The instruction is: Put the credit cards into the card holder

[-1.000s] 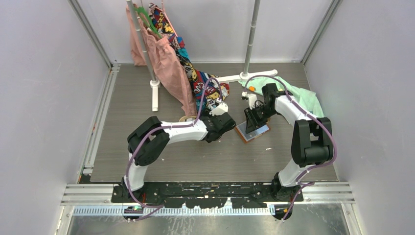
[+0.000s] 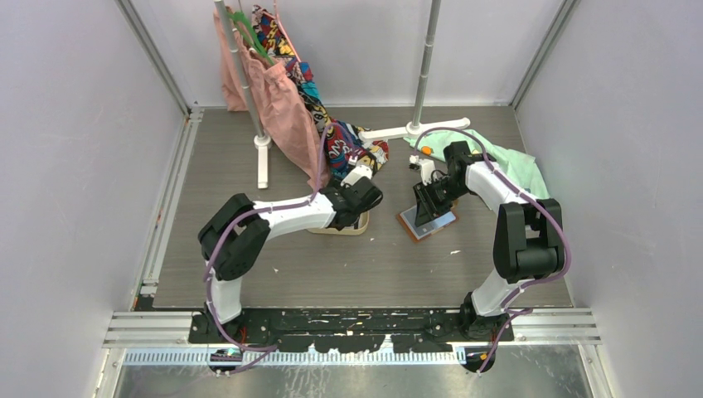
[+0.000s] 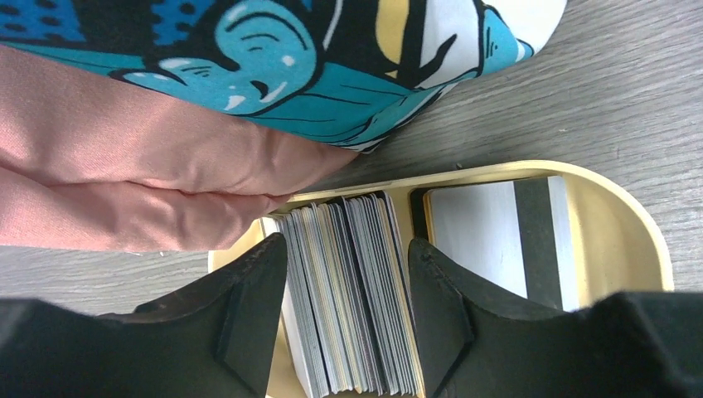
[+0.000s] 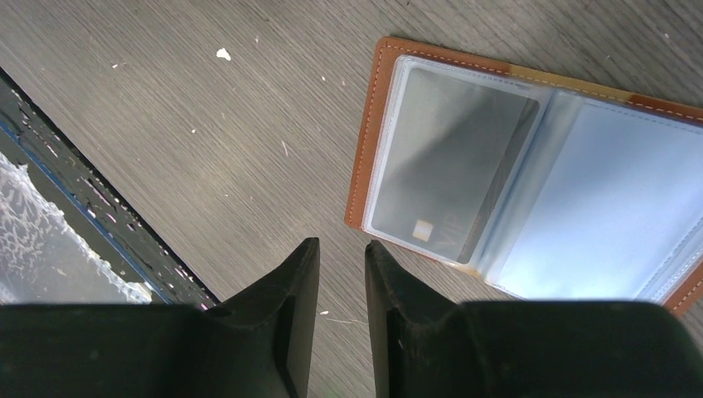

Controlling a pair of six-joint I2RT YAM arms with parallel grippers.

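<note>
A cream tray (image 3: 626,220) fills the lower part of the left wrist view, with a row of cards (image 3: 344,290) standing on edge in it. My left gripper is open, its fingers (image 3: 257,290) on either side of that row from this angle; whether they touch the cards cannot be told. To the right of the row lies a white card (image 3: 477,232) with a dark stripe. In the right wrist view, the brown card holder (image 4: 369,137) lies spread open on the table, showing clear pockets (image 4: 456,149). My right gripper is part open and empty, beside the holder's lower left corner.
Pink cloth (image 3: 124,182) and a colourful printed cloth (image 3: 332,75) hang close to the tray's back edge. Rack feet (image 2: 414,130) and a green cloth (image 2: 506,157) lie behind. The table front is mostly clear.
My left arm has moved left over the tray, uncovering more of the tray's right end in the top view. The right arm and the card holder look unmoved.
</note>
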